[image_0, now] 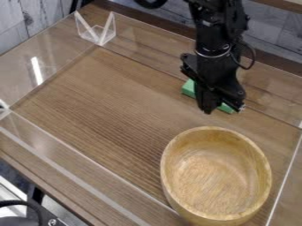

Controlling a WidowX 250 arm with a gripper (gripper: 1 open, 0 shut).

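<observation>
The black arm reaches down from the top, its gripper (204, 106) low over the table at the right of centre, fingers shut with nothing visible between them. Partly hidden behind the gripper lies a green object (192, 88); whether the fingertips touch it I cannot tell. A large tan bowl (215, 203) sits empty in front of the gripper, toward the bottom right.
The wooden table (94, 124) is clear across its left and middle. A clear plastic holder (97, 31) stands at the back left. A wooden wall runs along the back right. Black cables lie at the bottom left.
</observation>
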